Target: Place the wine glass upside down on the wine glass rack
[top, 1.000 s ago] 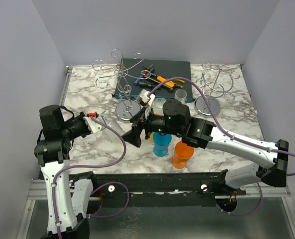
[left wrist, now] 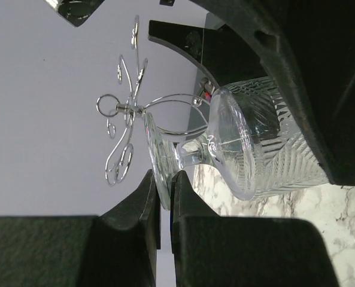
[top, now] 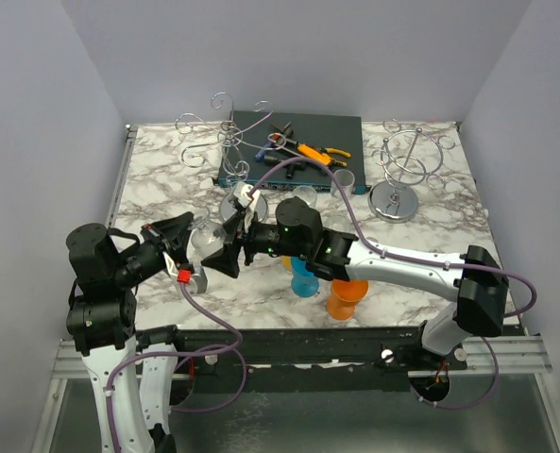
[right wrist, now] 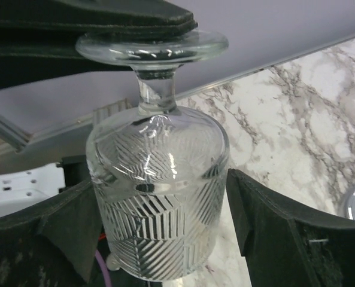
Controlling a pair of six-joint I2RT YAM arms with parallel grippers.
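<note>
A clear ribbed wine glass (top: 207,238) is between the two grippers at the centre left of the top view. My left gripper is shut on its round foot. In the right wrist view the glass (right wrist: 158,191) hangs foot-up, bowl down, between the fingers of my right gripper, which is part open around the bowl; whether both fingers touch it is unclear. A silver scrolled wine glass rack (top: 229,137) stands behind the grippers, and a second rack (top: 393,198) is at the right.
A dark mat (top: 341,127) with tools lies at the back. Clear glasses, a blue cup (top: 304,281) and an orange cup (top: 346,297) stand under and beside my right arm. The marble counter's left part (top: 152,175) is clear.
The right gripper has moved left to around the glass's bowl. The left arm has shifted and turned with the glass, which now sits closer to the right gripper.
</note>
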